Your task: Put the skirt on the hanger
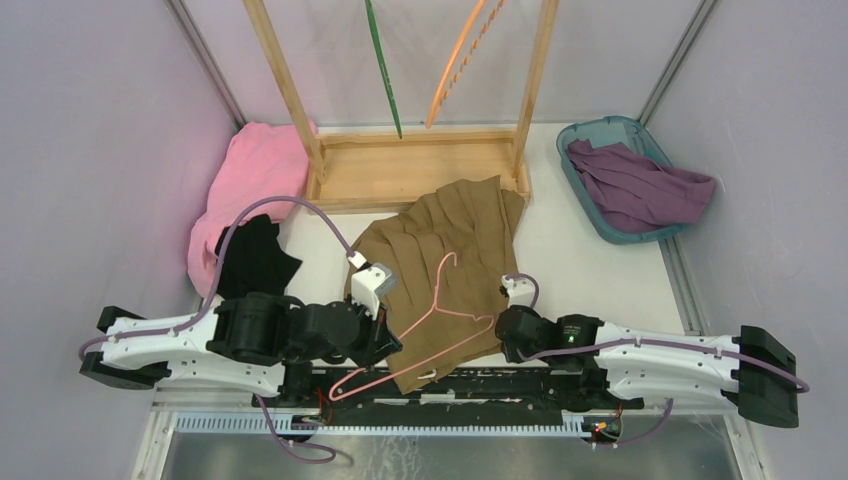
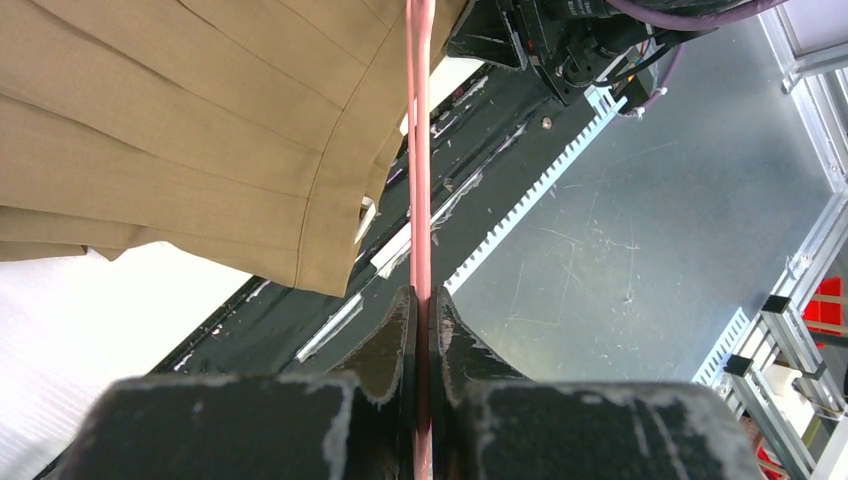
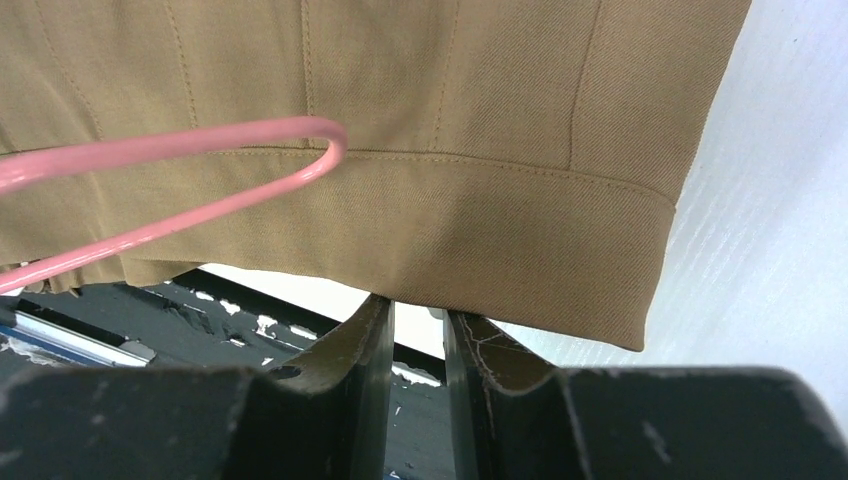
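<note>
A brown pleated skirt point(image 1: 450, 220) point(image 2: 180, 130) point(image 3: 500, 240) lies spread at the middle front. My left gripper point(image 1: 380, 335) is shut on the pink hanger point(image 1: 435, 310) point(image 2: 420, 160) point(image 3: 230, 130), held over the skirt's left and middle. My right gripper point(image 1: 512, 350) is part open at the waistband's edge near the skirt's corner, the band lying just beyond its fingertips; whether cloth sits between them I cannot tell.
A wooden rack point(image 1: 420, 200) with green and orange hangers stands behind. Pink cloth point(image 1: 245, 170) and black cloth point(image 1: 245, 260) lie left, a teal basket point(image 1: 625, 235) with purple cloth at back right. Bare table shows right of the skirt.
</note>
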